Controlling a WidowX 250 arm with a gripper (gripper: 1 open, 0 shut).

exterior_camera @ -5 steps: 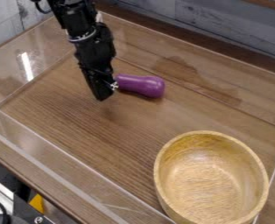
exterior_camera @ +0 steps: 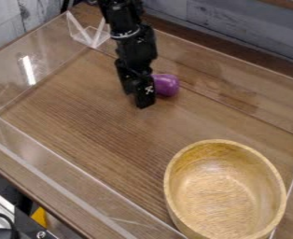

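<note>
The black robot gripper (exterior_camera: 139, 86) reaches down from the top of the view over the middle-back of the wooden table. A purple eggplant-like object (exterior_camera: 164, 84) lies just behind and to the right of its fingers, mostly hidden by the gripper, with its rounded end showing. Whether the fingers are around it is unclear.
A large light tan bowl (exterior_camera: 224, 149) sits at the front right. The left and middle of the wooden table (exterior_camera: 87, 131) are clear. Walls border the back, and a table edge runs along the lower left.
The gripper has moved right and is now over the purple object, hiding most of it where it was largely visible before.
</note>
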